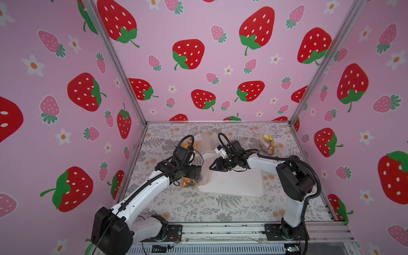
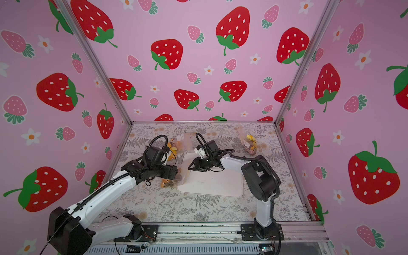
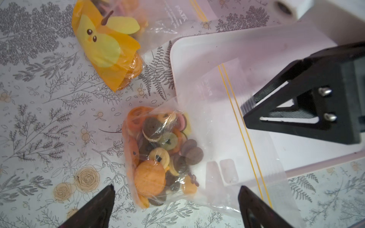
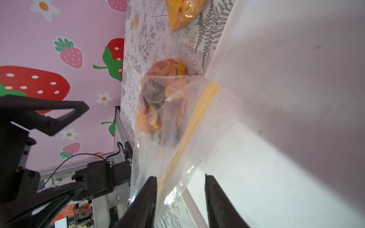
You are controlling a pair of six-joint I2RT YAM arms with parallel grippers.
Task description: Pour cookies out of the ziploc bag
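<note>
A clear ziploc bag point(image 3: 213, 152) lies with its cookies point(image 3: 163, 148) on the patterned table. Its empty upper part, with a yellow double zip line, rests over the left edge of the white tray point(image 1: 238, 182). Above the bag, my left gripper stands open, nothing between its widely parted fingers. My right gripper hovers over the tray beside the bag's mouth, its fingertips part open. The bag's zip edge point(image 4: 190, 125) passes close to its left finger in the right wrist view; whether they touch I cannot tell.
Behind the cookie bag lies a second bag point(image 3: 106, 45) with an orange-yellow packet. A third bag point(image 1: 267, 144) sits at the back right. Both arms crowd the tray's left half; its right and front parts are bare.
</note>
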